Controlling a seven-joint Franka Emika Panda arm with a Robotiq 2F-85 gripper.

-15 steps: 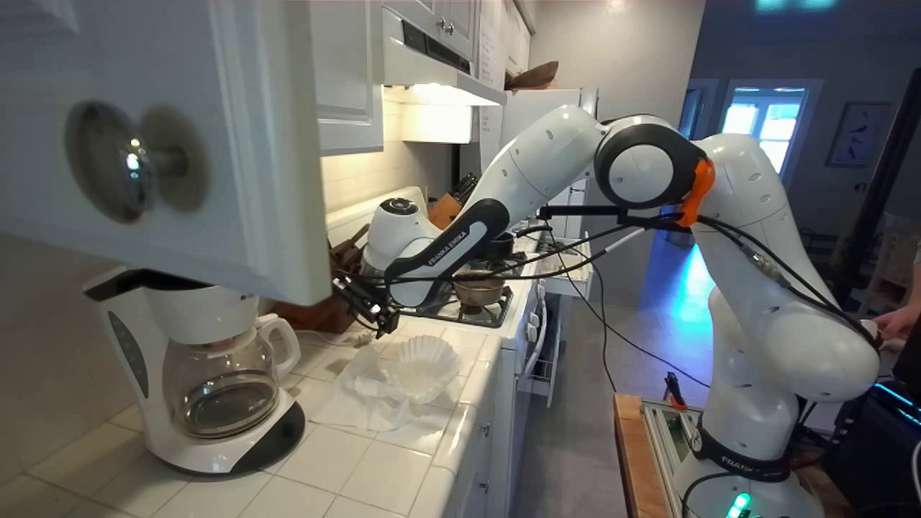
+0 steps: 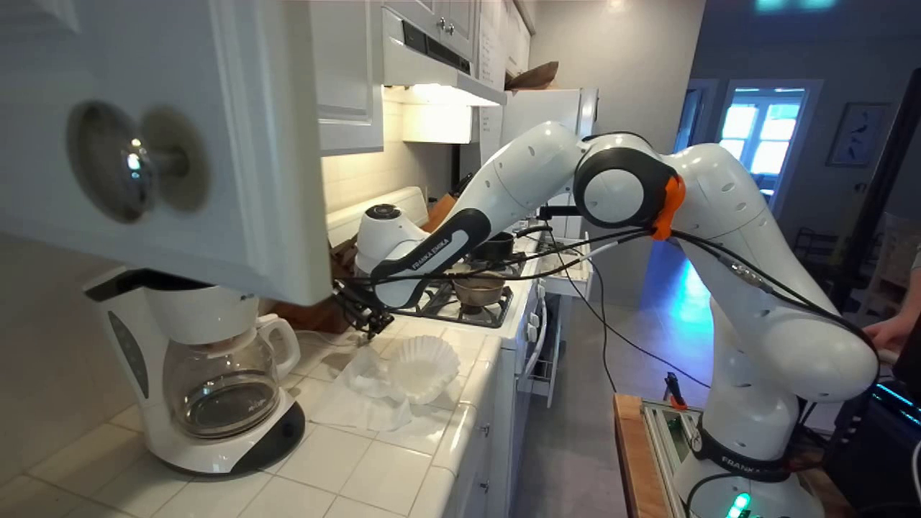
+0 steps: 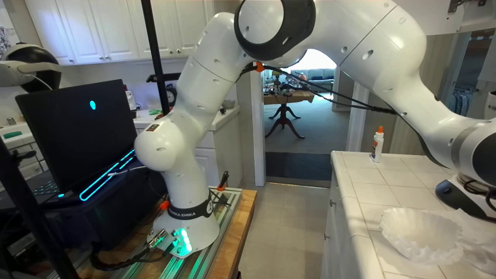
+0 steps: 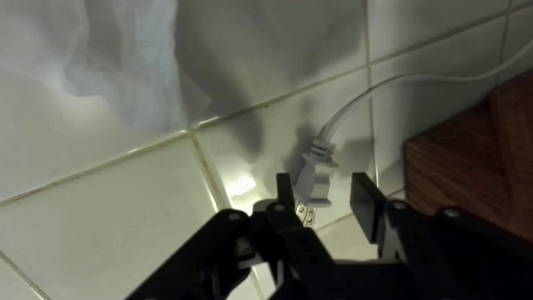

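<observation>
A white power plug (image 4: 313, 180) with metal prongs lies on the tiled counter in the wrist view, its cord (image 4: 414, 78) curving away to the upper right. My gripper is over it, the two black fingers apart on either side of the plug. The left finger (image 4: 285, 189) appears close to the plug's body, while a clear gap shows before the right one. Contact with either finger cannot be made out. In exterior view 1 the gripper (image 2: 371, 321) is low over the counter, and the plug is hard to see there.
A coffee maker (image 2: 226, 371) stands left on the counter. Coffee filters (image 2: 423, 370) and a thin crumpled wrapper (image 2: 367, 393) lie near my gripper. A wooden block (image 4: 459, 160) sits close right of the plug. Behind is the stove with a pan (image 2: 477, 291). A glue bottle (image 3: 377, 144) stands farther along.
In exterior view 1 the arm has shifted left, toward the wall and coffee maker, and its elbow has dropped slightly. The coffee maker and filters have stayed put.
</observation>
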